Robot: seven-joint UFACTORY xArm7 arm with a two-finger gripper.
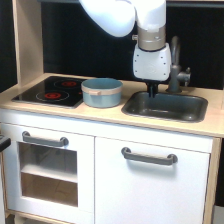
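Note:
A white arm comes down from the top of the camera view, and its small black gripper point(152, 90) points downward over the left rear rim of the sink. The fingers are too small and dark against the sink to show whether they are apart, or whether anything is between them. Left of the gripper, a blue-grey round pot point(102, 94) stands upright on the counter, clear of the arm. The dark sink point(178, 107) is set into the worktop at the right, and nothing shows inside it.
Behind the sink rises a dark faucet point(176, 66), close to the arm's right side. A black stove top point(52, 91) with red burner rings lies left of the pot. Below the counter point(110, 117) are white doors with grey handles; the left one has a window.

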